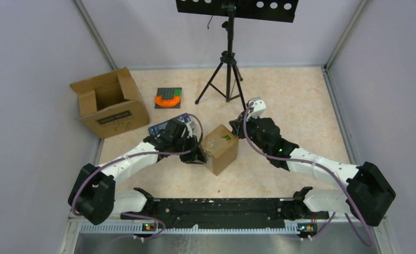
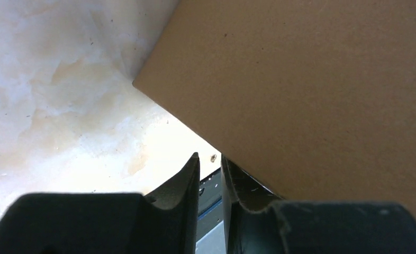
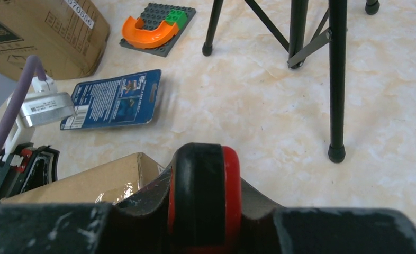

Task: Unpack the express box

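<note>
The taped cardboard express box point(image 1: 220, 151) stands in the middle of the table, between both grippers. My left gripper is at the box's lower left; its fingertips are close together, slightly apart, against or beside a brown face, with nothing clear between them. My right gripper point(image 1: 237, 127) is at the box's upper right corner; in the right wrist view it is shut on a black-and-red object point(image 3: 203, 193), whose identity I cannot tell, with the box below it.
An open carton point(image 1: 116, 116) stands at the back left. A blue blister card point(image 3: 116, 100) and an orange-green toy on a grey plate point(image 3: 147, 34) lie behind the box. A black tripod stand point(image 1: 228, 69) occupies the back centre. The table's right side is clear.
</note>
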